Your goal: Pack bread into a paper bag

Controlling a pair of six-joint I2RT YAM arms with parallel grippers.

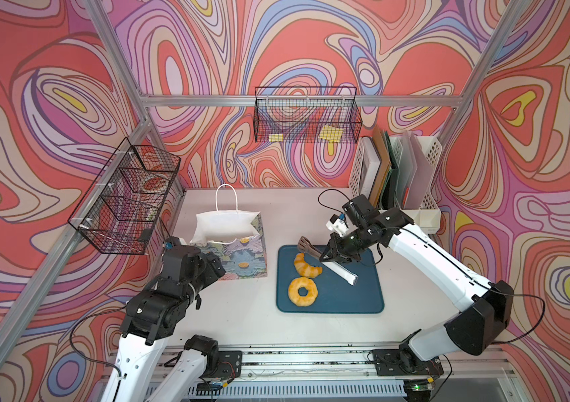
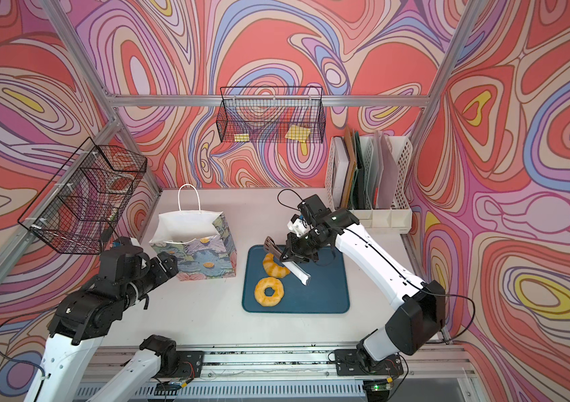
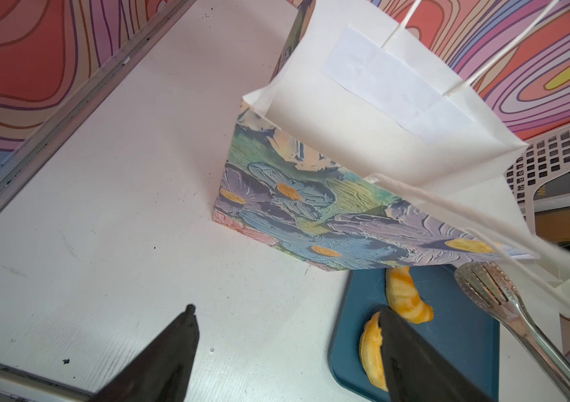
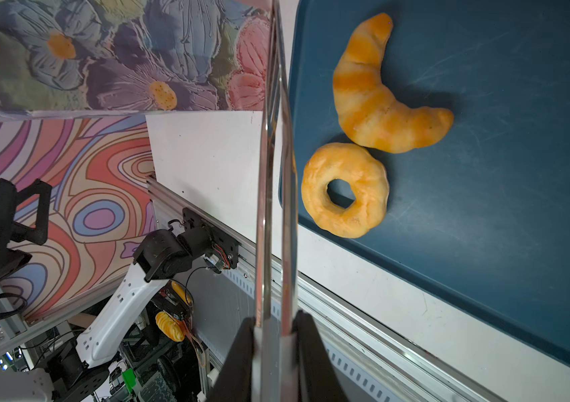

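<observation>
My right gripper is shut on metal tongs (image 3: 489, 284), whose two arms (image 4: 288, 227) stand close together with nothing between them. In the top left view the tongs' head overlaps the upper edge of the croissant (image 1: 307, 270); in the right wrist view the croissant (image 4: 372, 107) lies clear of them. Beside it, a ring-shaped bread (image 4: 373, 194) rests on the blue tray (image 1: 355, 298). Upright left of the tray stands the flowered paper bag (image 1: 248, 258), its white mouth open and one handle up. My left gripper is open and empty near the bag's front left.
File holders with folders (image 1: 398, 171) stand at the back right. Wire baskets (image 1: 307, 124) hang on the frame behind and at left. Bare white table (image 1: 248, 315) lies in front of the bag, and the tray's right half is empty.
</observation>
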